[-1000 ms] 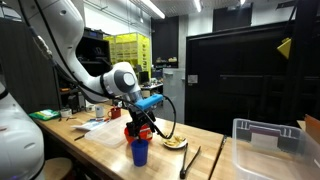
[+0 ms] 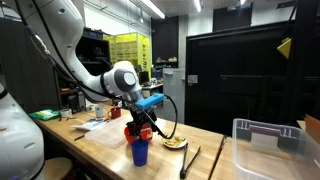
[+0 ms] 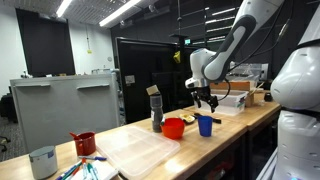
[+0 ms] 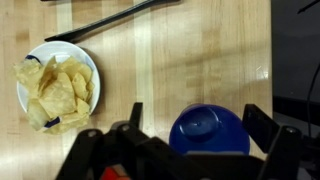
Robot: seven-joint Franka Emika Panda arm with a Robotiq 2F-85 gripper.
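A blue cup [image 3: 205, 128] stands upright near the table's edge. My gripper [image 3: 204, 106] is just above it, pointing down. From the wrist view, the gripper is open, its fingers wide apart with the cup [image 4: 215, 132] below and between them. The cup looks empty from above. A red bowl [image 3: 173, 129] sits close beside the cup; only a red corner of it enters the wrist view. Farther off, a white plate [image 4: 93, 100] holds yellow chips [image 4: 59, 95].
A dark stick-like utensil [image 2: 190, 162] lies on the table right of the cup. A clear plastic bin [image 2: 268, 145] occupies the right side. In exterior view 2, a clear plastic tray [image 3: 135, 150], a dark canister [image 3: 156, 110], a red mug [image 3: 82, 143] and a pot [image 3: 43, 160] stand to the left.
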